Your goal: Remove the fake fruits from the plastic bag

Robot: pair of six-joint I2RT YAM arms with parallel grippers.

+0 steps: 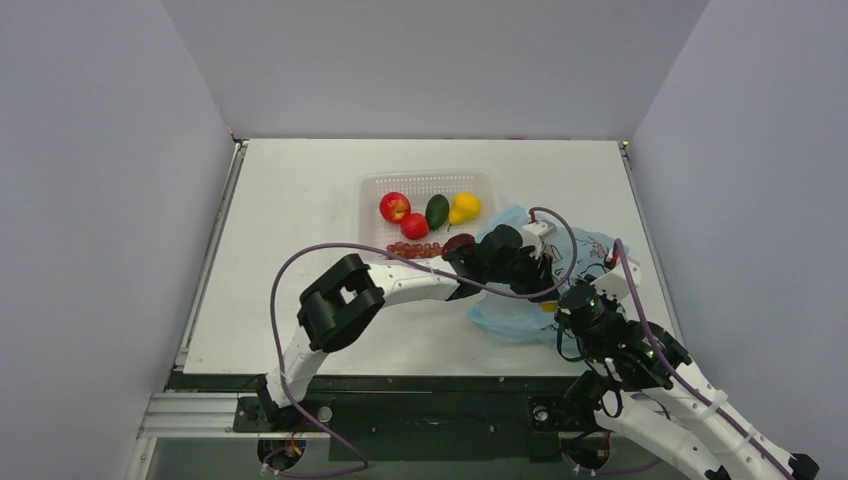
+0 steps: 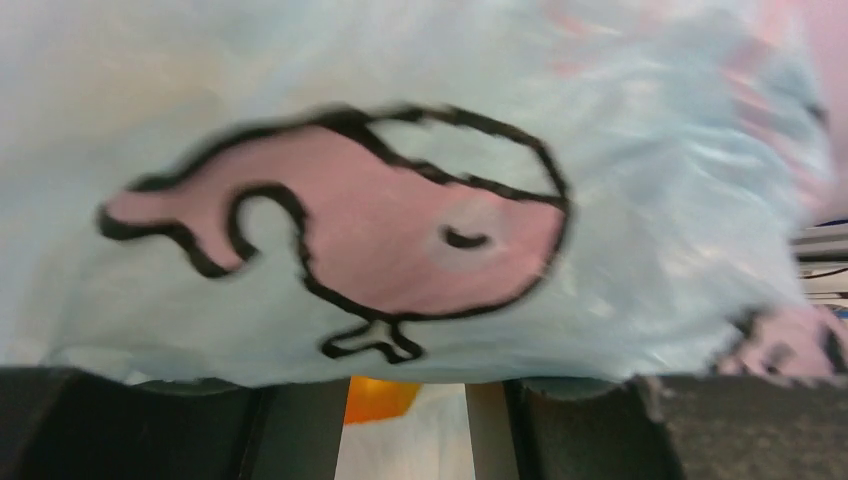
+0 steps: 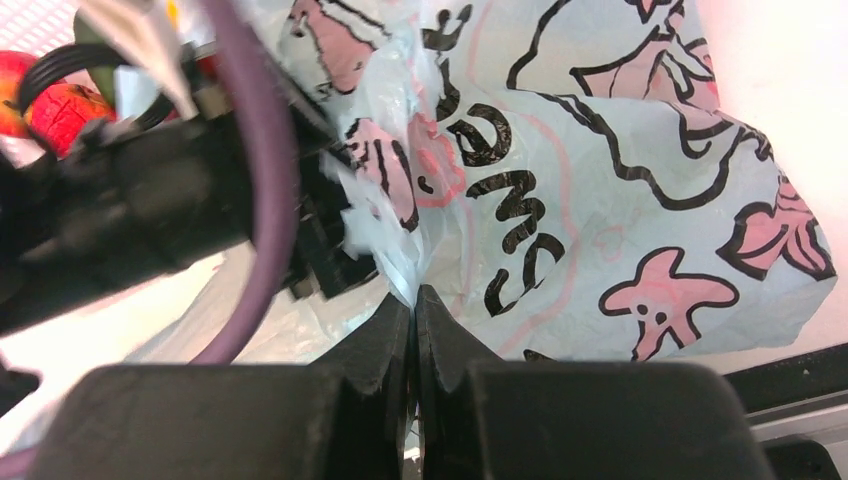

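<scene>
The light-blue printed plastic bag lies at the table's right, crumpled. My left gripper is at the bag, whose film fills most of the left wrist view. A yellow-orange fruit shows in the gap between its fingers; whether they grip it is unclear. My right gripper is shut on a gathered fold of the bag at the lower right of the top view.
A white perforated tray behind the left arm holds a red apple, avocado, pear, grapes and other fruit. The table's left side is clear.
</scene>
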